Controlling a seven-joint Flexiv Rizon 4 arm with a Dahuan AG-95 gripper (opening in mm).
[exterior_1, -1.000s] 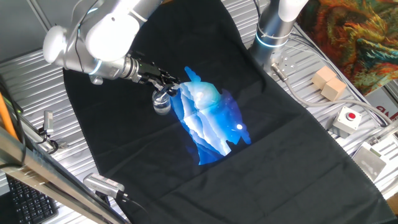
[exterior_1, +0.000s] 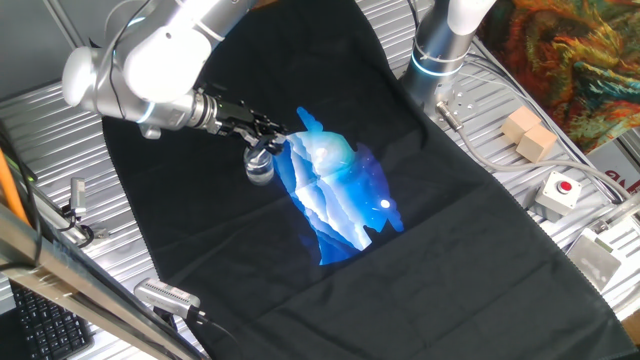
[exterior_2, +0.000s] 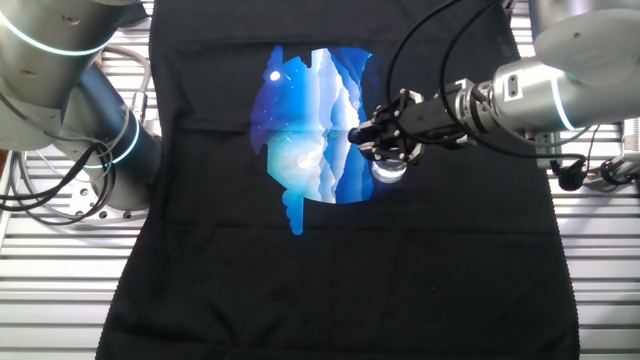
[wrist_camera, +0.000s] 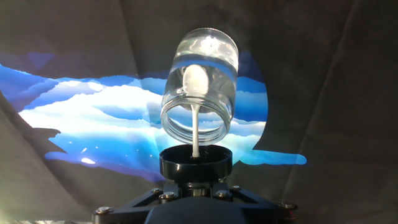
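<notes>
A clear glass jar (wrist_camera: 200, 81) has its threaded open mouth toward my gripper in the wrist view. A white spoon-like piece (wrist_camera: 195, 79) on a thin stem reaches from a black round lid-like piece (wrist_camera: 196, 164) through the mouth into the jar. The lid-like piece is apart from the rim. My gripper has its links drawn inward below that piece and appears shut on it, though the fingertips are hidden. In exterior view 1 the jar (exterior_1: 258, 167) is just below the gripper (exterior_1: 272, 140); in exterior view 2 the jar (exterior_2: 388, 170) is partly covered by the gripper (exterior_2: 385, 142).
A blue landscape picture (exterior_1: 335, 190) lies beside the jar on the black cloth (exterior_1: 430, 280). My arm's base (exterior_1: 440, 60), wooden blocks (exterior_1: 530, 135) and a red-button box (exterior_1: 557, 193) stand beyond the right edge. Much of the cloth is clear.
The arm's wrist section has shifted slightly to the left in exterior view 1. The jar and gripper tip have barely moved.
</notes>
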